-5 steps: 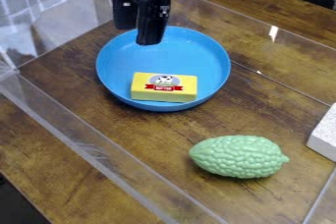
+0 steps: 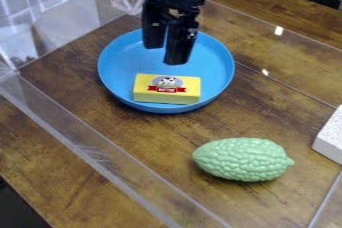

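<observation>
A blue plate (image 2: 122,68) holds a yellow butter box (image 2: 168,89) with a cow picture and red label, on its front part. My black gripper (image 2: 170,44) hangs over the back of the plate, behind and above the box, its two fingers pointing down and apart, with nothing visible between them.
A green bumpy vegetable (image 2: 243,160) lies on the wooden table front right. A white block (image 2: 333,134) sits at the right edge. Clear plastic walls cross the left and right sides. The table's front left is bare.
My gripper has moved right and slightly down, from the plate's back left to above the back middle of the plate. The plate, box and vegetable look unmoved.
</observation>
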